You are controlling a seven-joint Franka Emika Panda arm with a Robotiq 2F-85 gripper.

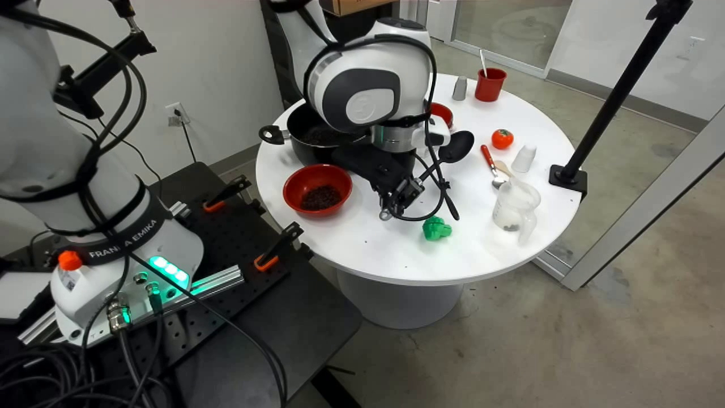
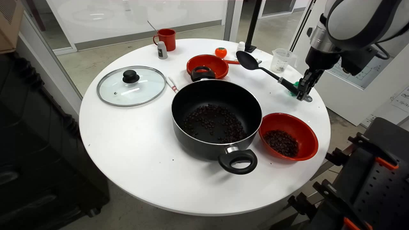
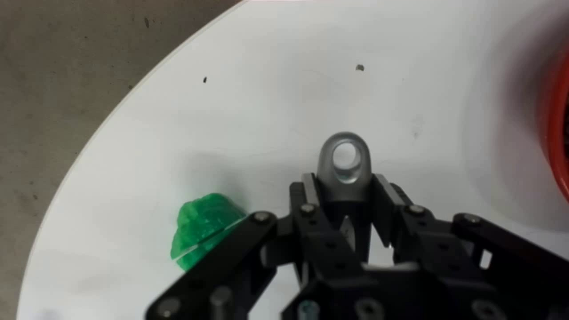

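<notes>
A black ladle with a grey-tipped handle is held above the table, its bowl empty as far as I can see. My gripper is shut on the ladle's handle, close to the ring at its end. In exterior view 2 the gripper is at the right, and the ladle reaches left from it toward the farther red bowl. A black pot has dark beans scattered over its floor. Beside it a red bowl holds a heap of similar beans.
A green object lies near my gripper. A clear measuring jug, tomato, red mug and second red bowl stand around the table. The glass lid lies at the left; the table's near left is clear.
</notes>
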